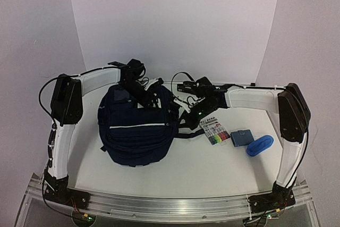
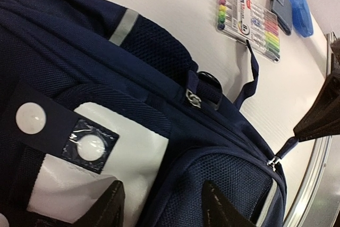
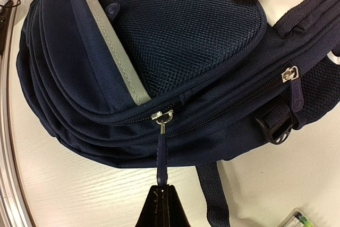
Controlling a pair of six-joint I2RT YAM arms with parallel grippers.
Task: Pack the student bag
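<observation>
The navy backpack (image 1: 135,136) lies flat on the table's left half. In the right wrist view, my right gripper is shut on the end of a dark zipper pull (image 3: 162,158), which stretches out from its metal slider (image 3: 162,115) at the bag's side. My left gripper is over the upper part of the bag, its fingers (image 2: 112,206) apart. Below them lie the edge of the mesh pocket (image 2: 223,179) and a white panel (image 2: 138,152); whether the fingertips touch the fabric cannot be told.
A pack of coloured markers (image 1: 215,131) lies right of the bag, a loose strap (image 1: 190,134) reaching toward it. Farther right are a blue wallet-like item (image 1: 242,137) and a bright blue oval case (image 1: 260,145). The front middle of the table is bare.
</observation>
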